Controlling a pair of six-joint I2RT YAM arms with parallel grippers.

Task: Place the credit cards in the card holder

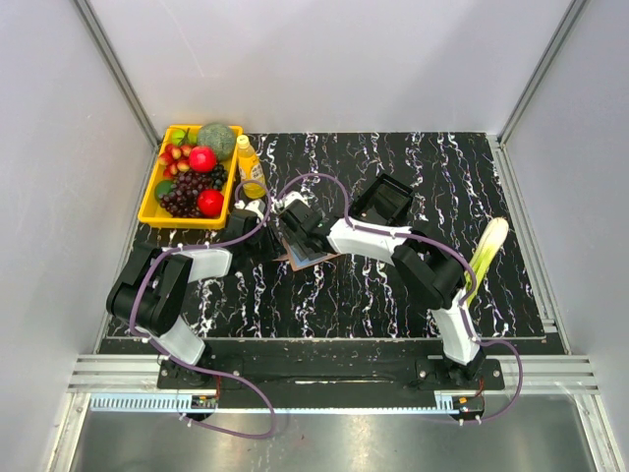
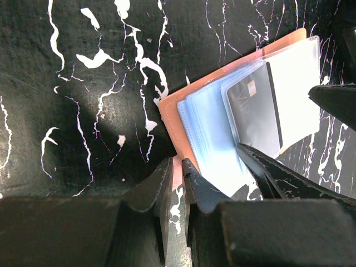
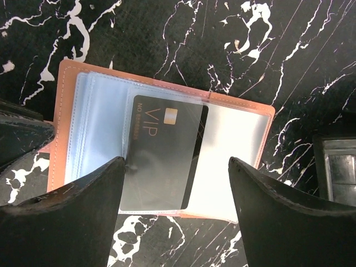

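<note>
The tan card holder (image 3: pixel 67 128) lies open on the marble board, with light blue sleeves and a white panel. A black VIP card (image 3: pixel 161 150) sits in the clear sleeve on its blue side. My left gripper is at the holder's edge, fingertips close together on a pinkish tab; whether they grip it is unclear. My right gripper hangs over the card, fingers apart, the left fingertip at the card's edge.
A yellow fruit basket (image 1: pixel 152 211) and yellow bottle (image 1: pixel 251 167) are at the upper left, a black box (image 1: pixel 388 197) right of the holder, a cabbage (image 1: pixel 486 251) at far right.
</note>
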